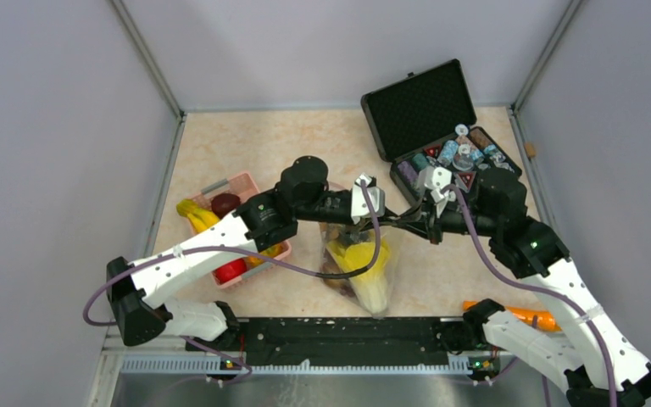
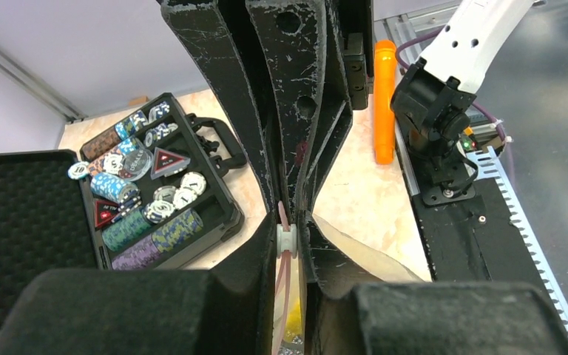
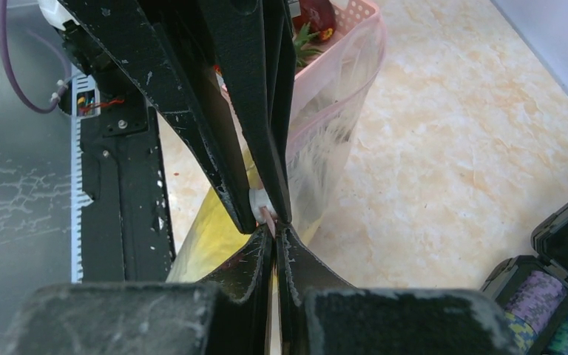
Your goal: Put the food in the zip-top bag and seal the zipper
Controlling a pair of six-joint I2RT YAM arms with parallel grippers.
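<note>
A clear zip bag point(image 1: 364, 280) with yellow food and a brown item stands under both arms at the table's front middle. My left gripper is at the bag's top, its fingers slightly apart around the pink zipper strip and small white slider point(image 2: 287, 237); whether it grips them cannot be told. My right gripper meets it from the right, fingertips together on the thin pink strip beside the slider. In the right wrist view the bag's clear wall point(image 3: 333, 148) runs up behind the fingers, yellow food showing low in it.
A pink basket point(image 1: 246, 182) of fruit sits at the left. An open black case point(image 1: 415, 102) of poker chips is at the back right. An orange tube point(image 1: 509, 312) lies at the front right. The back left of the table is clear.
</note>
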